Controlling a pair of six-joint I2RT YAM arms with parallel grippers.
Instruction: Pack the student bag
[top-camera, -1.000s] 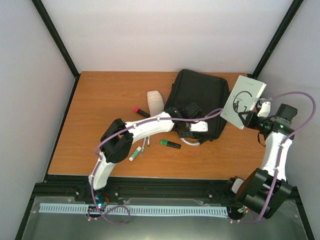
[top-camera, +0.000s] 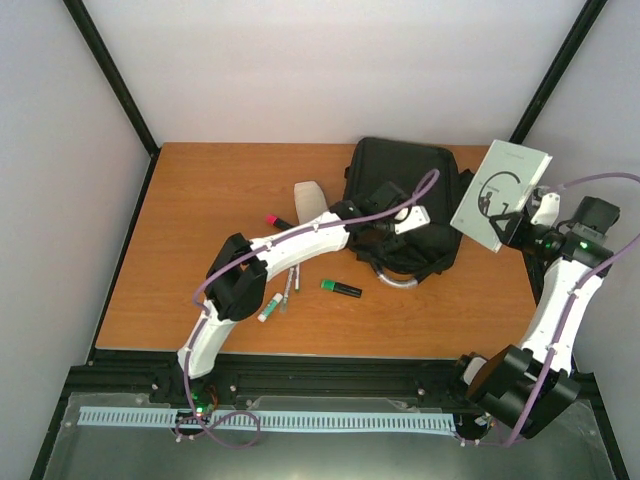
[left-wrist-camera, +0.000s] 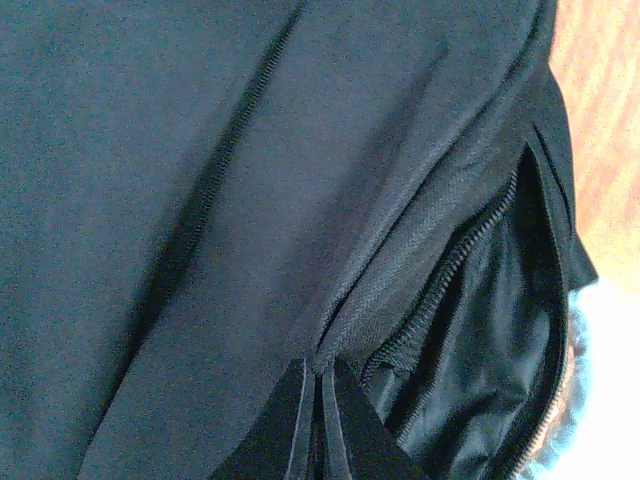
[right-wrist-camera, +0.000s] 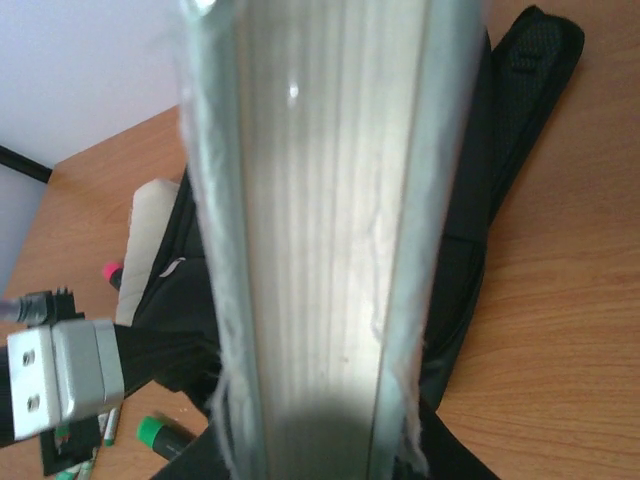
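The black bag (top-camera: 405, 165) lies on the table, its lower part partly hidden by my left arm. My left gripper is shut on a fold of the bag's dark cloth (left-wrist-camera: 250, 250), near a zipper (left-wrist-camera: 450, 275). Off to the bag's right, my right gripper (top-camera: 505, 228) is shut on a pale grey-green book (top-camera: 497, 190) with a dark drawing on its cover. From the right wrist, the book's page edges (right-wrist-camera: 320, 200) fill the middle of the view and hide much of the bag.
A beige case (top-camera: 310, 200) and a red-capped marker (top-camera: 280, 222) lie left of the bag. In front are a green-capped marker (top-camera: 341, 288), a glue stick (top-camera: 270, 307) and thin pens (top-camera: 287, 290). The table's left side is clear.
The right gripper has carried the book a little to the right.
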